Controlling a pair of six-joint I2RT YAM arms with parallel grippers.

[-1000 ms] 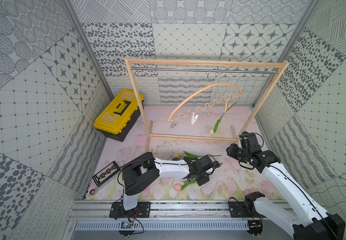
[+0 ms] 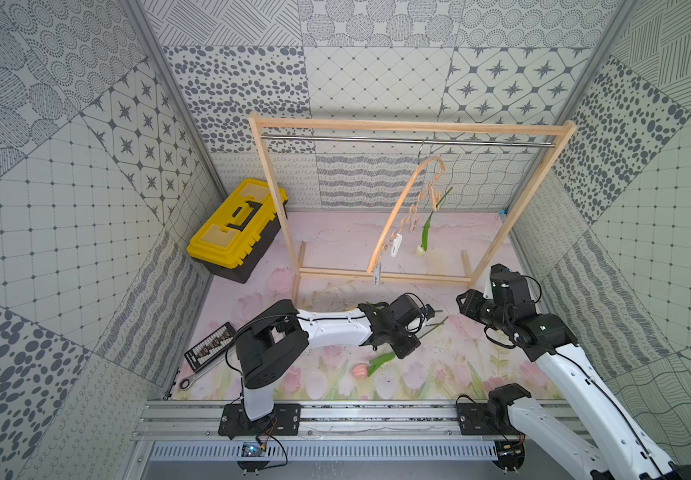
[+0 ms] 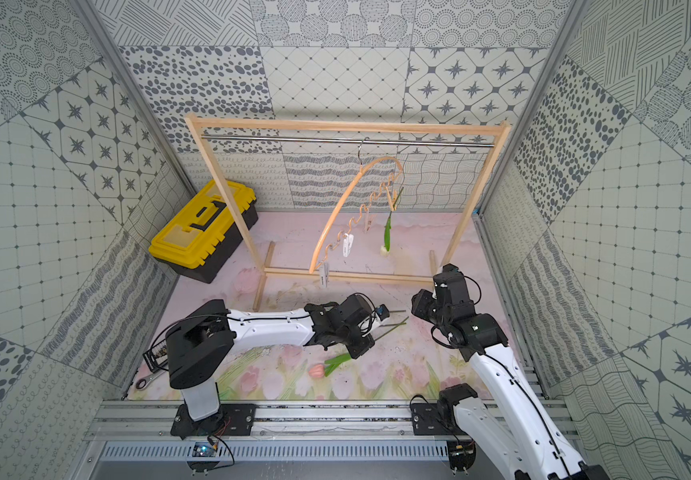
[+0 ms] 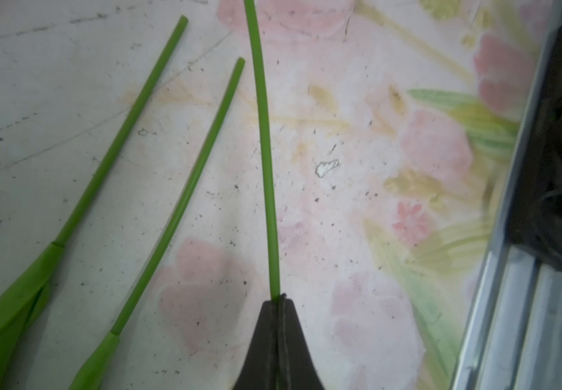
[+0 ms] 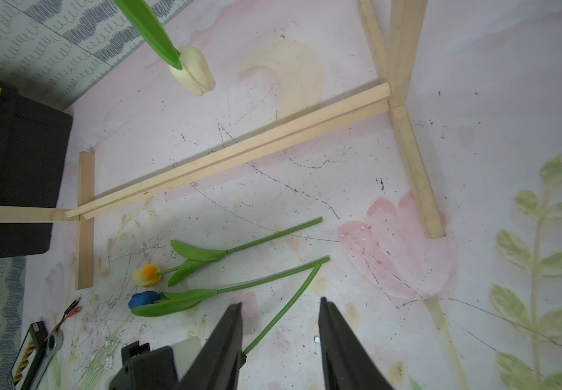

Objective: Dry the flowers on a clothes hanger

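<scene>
Closed on a green stem (image 4: 266,149), my left gripper grips the pink tulip, whose bloom (image 2: 360,370) and leaf show in the top left view just above or on the mat. A yellow tulip (image 5: 145,275) and a blue tulip (image 5: 143,299) lie side by side on the mat, their stems pointing toward my right side. My right gripper hovers open and empty over the mat. From the rack's rod hangs the wooden hanger (image 2: 400,208), turned at a slant, with a white clip (image 2: 396,245), other clips, and a white tulip (image 2: 425,232) hanging bloom down.
A wooden rack (image 2: 409,126) spans the back, its lower bar (image 5: 248,148) crossing the mat. At the back left stands a yellow and black toolbox (image 2: 237,228). Tools and a dark case (image 2: 209,346) lie at left. Free mat shows at the right.
The hanger has swung round on the rod. The right arm has shifted slightly.
</scene>
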